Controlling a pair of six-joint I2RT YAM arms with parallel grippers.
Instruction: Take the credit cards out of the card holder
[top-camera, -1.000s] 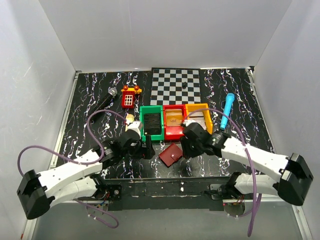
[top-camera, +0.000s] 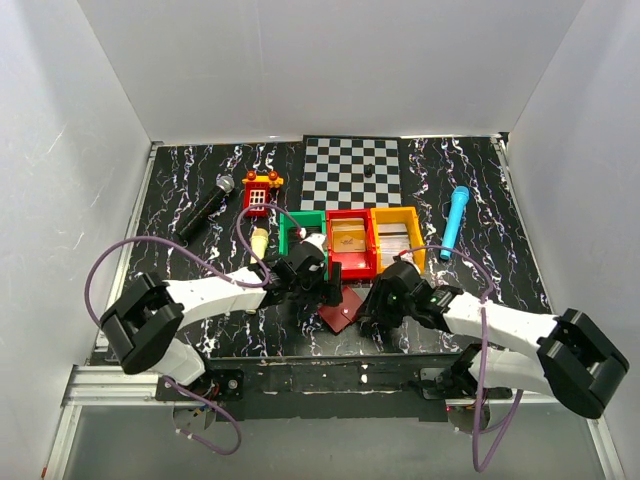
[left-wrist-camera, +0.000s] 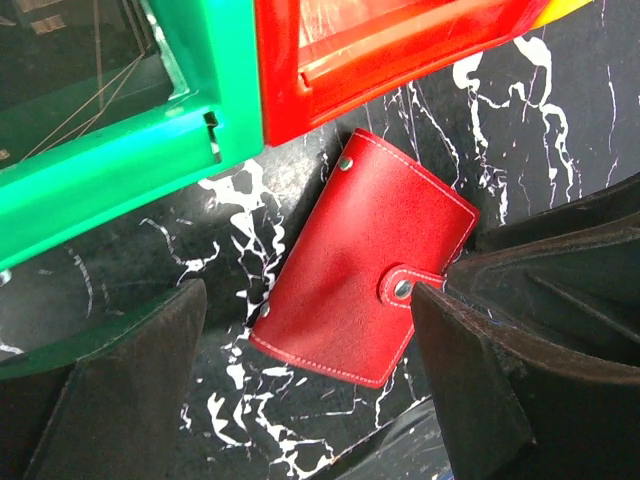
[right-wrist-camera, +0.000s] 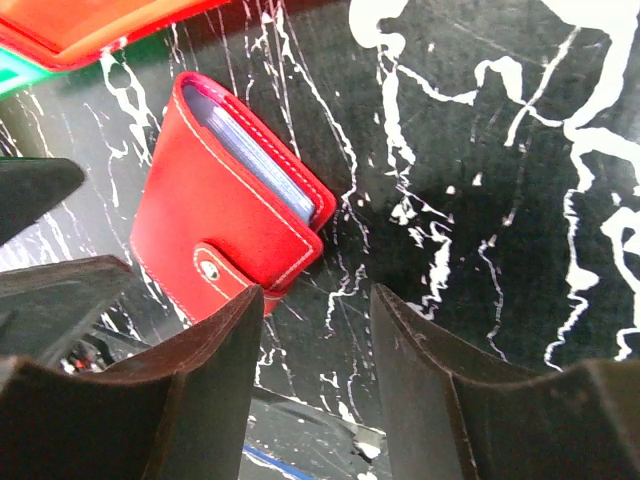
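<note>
A red leather card holder (left-wrist-camera: 365, 250) with white stitching and a snapped strap lies flat on the dark marbled table. In the right wrist view, the cards' edges (right-wrist-camera: 250, 155) show in the holder's open side. My left gripper is open over the holder from the left, with no card between its fingers. At the strap side of the holder, my right gripper also stands open; its left finger (right-wrist-camera: 240, 325) appears close to the strap. In the top view, both grippers partly cover the holder (top-camera: 343, 308).
Behind the holder stand a green bin (top-camera: 289, 222), a red bin (top-camera: 350, 272) and a yellow bin (top-camera: 414, 212), joined in a row. A black microphone (top-camera: 203, 210) and a blue one (top-camera: 455, 222) lie farther out. Table to the right of the holder is bare.
My left gripper has moved right, from beside the holder to over its left part. The right gripper has come slightly lower in the top view. The holder appears unmoved.
</note>
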